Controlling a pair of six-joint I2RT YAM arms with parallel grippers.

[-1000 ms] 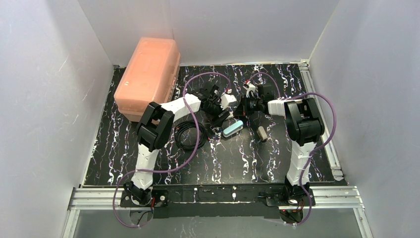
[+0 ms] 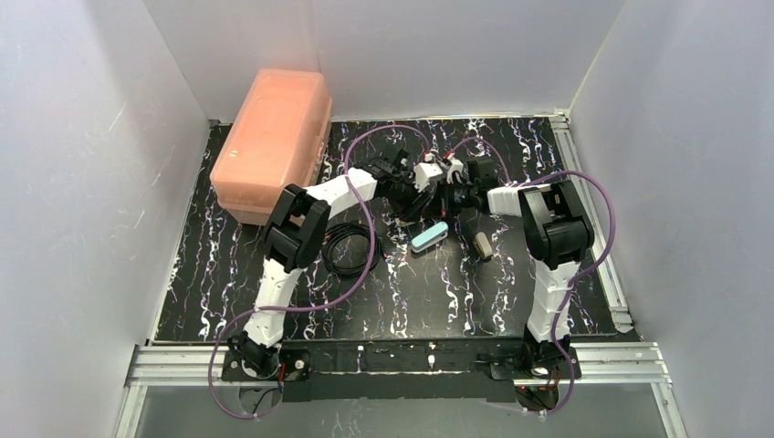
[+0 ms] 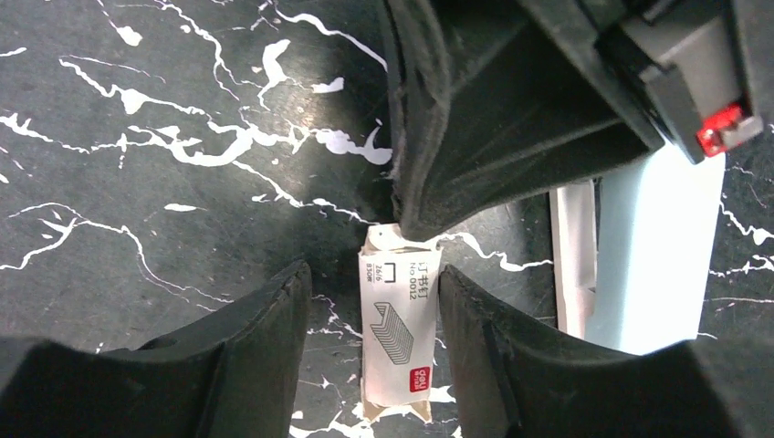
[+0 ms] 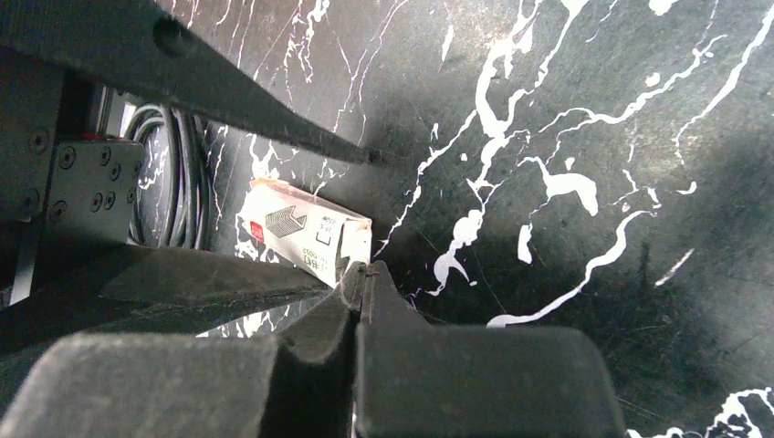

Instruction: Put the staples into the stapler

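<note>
A white paper box of staples (image 3: 399, 319) with printed markings lies on the dark table. My left gripper stands part open with one finger on each side of the box; a gap shows at the left finger, while the right finger is at or against the box's edge. My right gripper is shut, its tips beside the box's flapped end; nothing shows between them. In the left wrist view the right gripper's dark finger (image 3: 511, 119) covers part of that end. The light-blue stapler (image 2: 429, 237) rests just in front of both grippers.
A coil of black cable (image 2: 349, 250) lies left of the stapler. To its right is a small beige and black object (image 2: 483, 246). A large orange case (image 2: 274, 137) fills the back left. The table's front stretch is clear.
The left gripper has shifted right and slightly back. My right gripper has come a little left, so the two now sit closer together. The stapler has not moved.
</note>
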